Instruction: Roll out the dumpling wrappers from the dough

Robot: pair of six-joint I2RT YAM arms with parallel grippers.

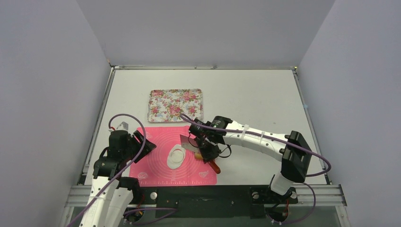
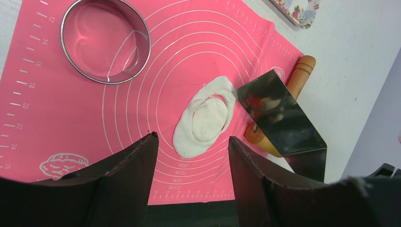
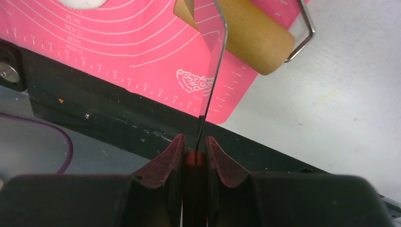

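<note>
A flattened white dough piece [image 2: 183,138] with a round cut in it lies on the pink mat [image 2: 80,123]. A steel ring cutter [image 2: 142,52] sits at the mat's upper left in the left wrist view. My open left gripper hangs over the mat with nothing between its fingers. My right gripper is shut on the handle of a metal scraper [image 2: 279,123], whose blade is right of the dough, over the rolling pin [image 3: 257,42] at the mat's right side.
The floral tray [image 1: 175,105] lies behind the mat. The white table [image 1: 250,94] is clear at the back right. Walls stand on both sides and behind.
</note>
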